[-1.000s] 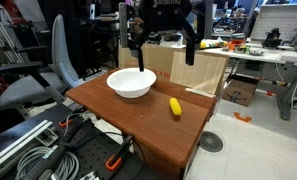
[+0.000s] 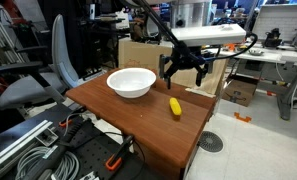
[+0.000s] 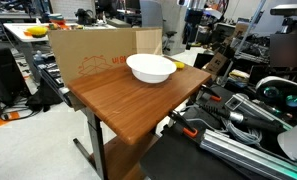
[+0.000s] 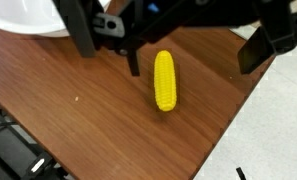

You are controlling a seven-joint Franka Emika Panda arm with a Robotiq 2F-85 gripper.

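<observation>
A yellow, elongated object (image 2: pixel 175 106) lies on the brown wooden table, right of the white bowl (image 2: pixel 131 82). In the wrist view the same yellow object (image 4: pixel 165 80) shows below and between the dark fingers, touching neither. My gripper (image 2: pixel 183 80) hangs above the table, a little above and behind the yellow object as seen in exterior view 1. It stands wide open and nothing is between its fingers. Exterior view 2 shows the bowl (image 3: pixel 151 68) with the yellow object (image 3: pixel 178 65) partly hidden beyond its rim.
A cardboard panel (image 3: pixel 93 52) stands along one table edge. Cables and metal rails (image 3: pixel 233 150) lie beside the opposite edge. Bare tabletop (image 3: pixel 123 103) stretches in front of the bowl. A grey chair (image 2: pixel 63 50) is at the left.
My open gripper has come down toward the table, moving right and closer to the yellow object. The bowl and the yellow object have stayed put.
</observation>
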